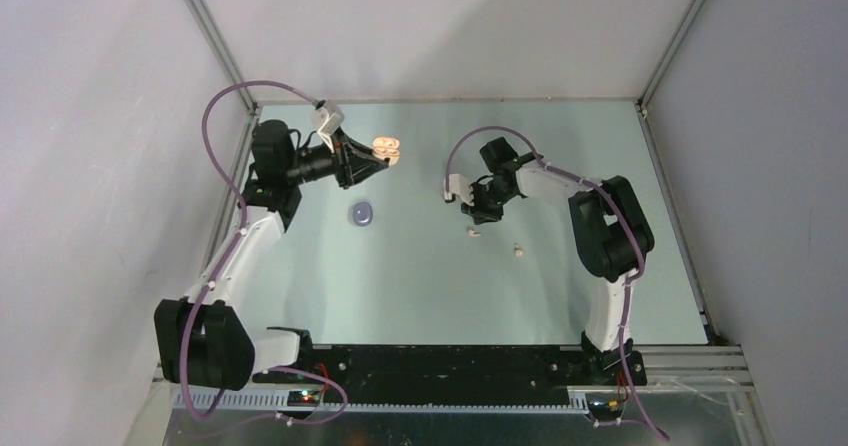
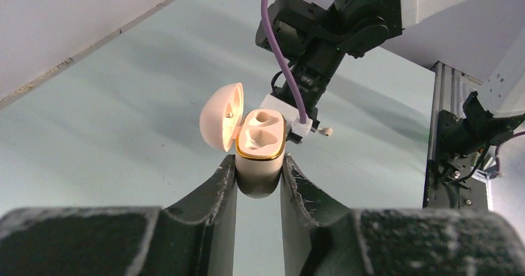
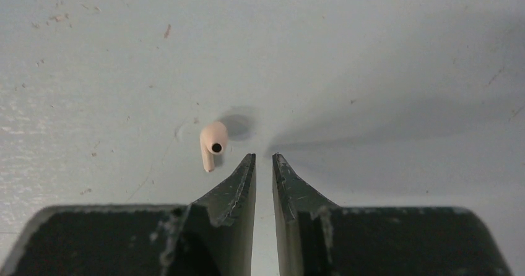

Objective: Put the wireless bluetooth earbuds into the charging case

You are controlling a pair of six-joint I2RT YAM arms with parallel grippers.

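Observation:
The open, cream-coloured charging case [image 2: 260, 164] is held upright by my left gripper, lid swung to the left, both slots visible with no earbud seen in them; from above it hangs at centre-left [image 1: 386, 149]. My right gripper points down low over the table with its fingertips close together, nothing visible between them. Just left of those fingertips an earbud [image 3: 213, 137] lies on the table. From above, this earbud [image 1: 473, 232] and a second earbud [image 1: 518, 250] lie apart right of centre.
A blue-grey oval object [image 1: 362, 213] lies on the left half of the table [image 1: 420, 296]. The front middle of the table is clear. Walls enclose the left, back and right sides.

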